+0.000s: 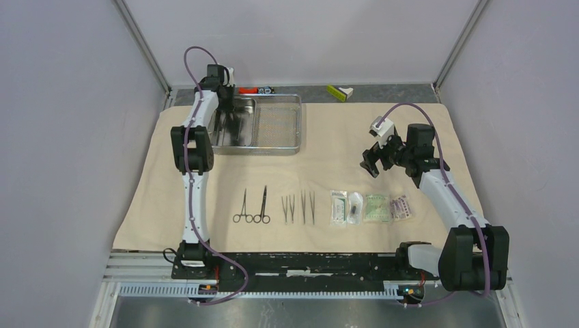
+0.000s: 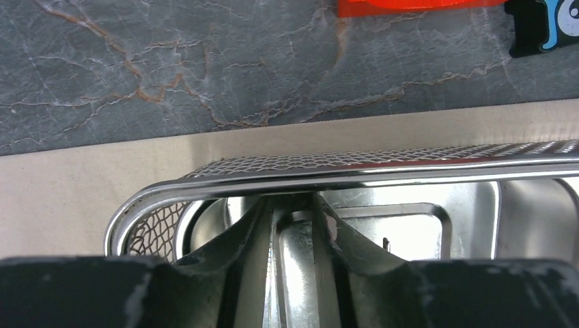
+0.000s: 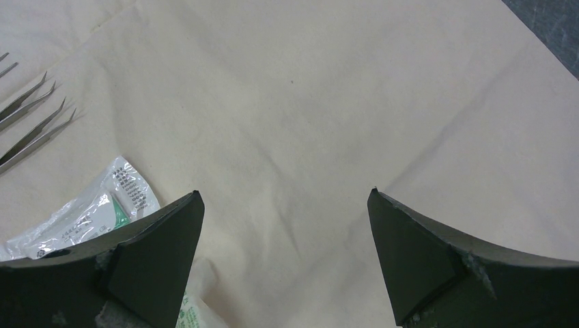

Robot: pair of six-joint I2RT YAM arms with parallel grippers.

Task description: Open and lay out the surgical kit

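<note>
My left gripper is down at the left end of the steel kit case [image 1: 276, 150], its fingers slightly apart and their tips partly hidden beneath the mesh rim [image 2: 403, 174]. A steel tray [image 2: 369, 225] with thin items lies inside. On the cloth are two scissors [image 1: 263, 212], several tweezers [image 1: 304, 208] and several packets [image 1: 376, 208] in a row along the front. My right gripper [image 1: 370, 164] stands open over the cloth behind the packets, nothing between its fingers.
A red object [image 1: 247, 90] and a green-and-white object [image 1: 338, 92] lie on the dark strip behind the case. The cloth is clear at centre right and on the left.
</note>
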